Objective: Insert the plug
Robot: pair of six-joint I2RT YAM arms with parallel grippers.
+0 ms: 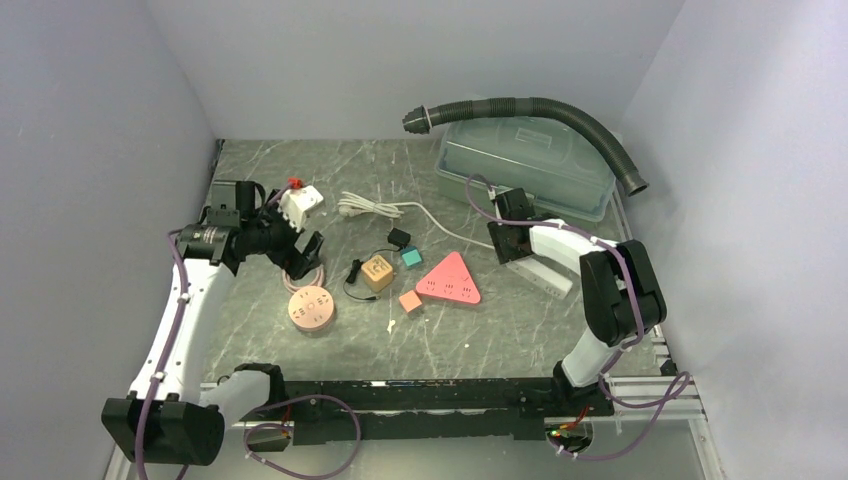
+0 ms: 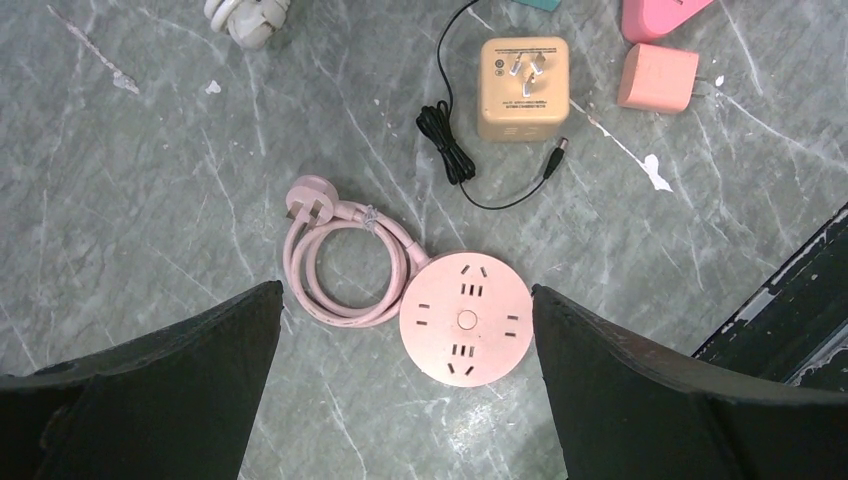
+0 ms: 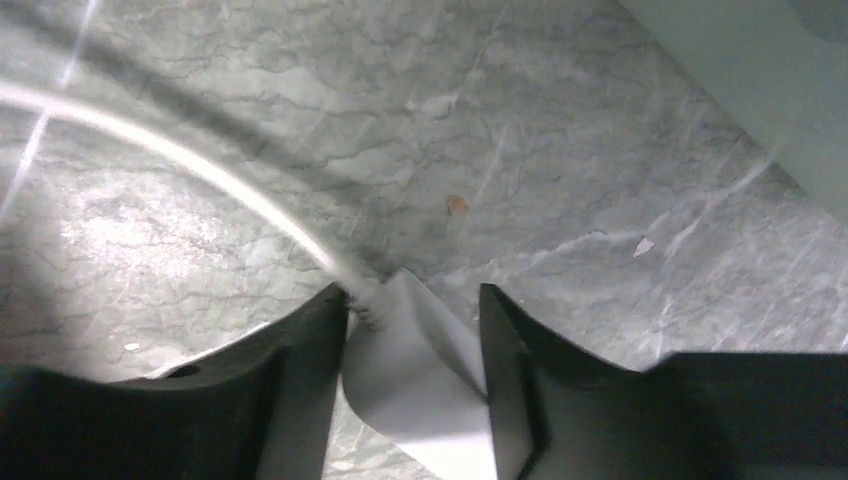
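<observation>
At the right, a white power strip (image 1: 541, 277) lies diagonally, its cable running left to a coiled white bundle (image 1: 365, 206). My right gripper (image 1: 507, 247) is down around its cable end. In the right wrist view, the strip's end (image 3: 415, 385) stands between the dark fingers, close to both; firm hold cannot be told. My left gripper hangs open and empty above the round pink socket (image 2: 467, 319). Beside that socket lies its coiled cord, with a pink plug (image 2: 313, 200).
Mid-table are a cube adapter (image 1: 377, 272) with upturned pins, a black corded adapter (image 1: 399, 239), a teal block (image 1: 412, 259), a small pink plug block (image 1: 410, 302) and a triangular pink socket (image 1: 450, 280). A clear bin (image 1: 470, 160) stands behind the right gripper.
</observation>
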